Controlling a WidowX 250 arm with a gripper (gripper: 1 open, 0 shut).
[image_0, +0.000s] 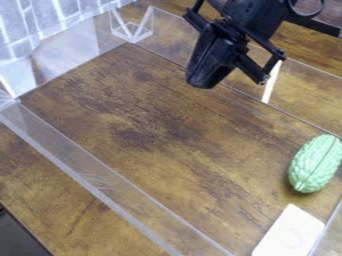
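My black gripper (206, 70) hangs over the upper middle of a wooden-floored area with clear plastic walls, its fingers close together and pointing down-left. I see nothing held in it. A pale green ribbed oval object, like a toy melon (315, 162), lies at the right side of the floor, well apart from the gripper.
A white flat object (289, 234) lies at the bottom right. Clear walls (94, 178) border the area. A white sheer curtain (47, 25) is at the top left. The left and middle floor is bare.
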